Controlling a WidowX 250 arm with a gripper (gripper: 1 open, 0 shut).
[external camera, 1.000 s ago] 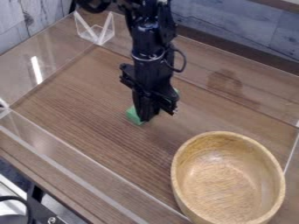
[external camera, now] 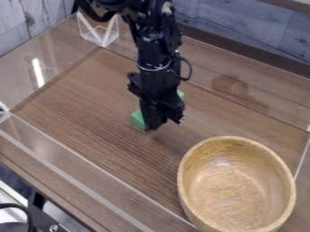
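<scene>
The black robot arm reaches down from the top to the middle of the wooden table, where its gripper [external camera: 152,118] is low over a small green object [external camera: 140,118]. The gripper covers much of the green object, which shows at its left and behind it to the right. Whether the fingers are closed on it is unclear.
A large round tan bowl [external camera: 237,204] stands at the front right. The left and back right parts of the table [external camera: 72,109] are clear. Walls run along the back, and white brackets sit at the left edge and back left.
The gripper has shifted slightly over the last second, with its lower part a little further down over the green object. The bowl has not moved.
</scene>
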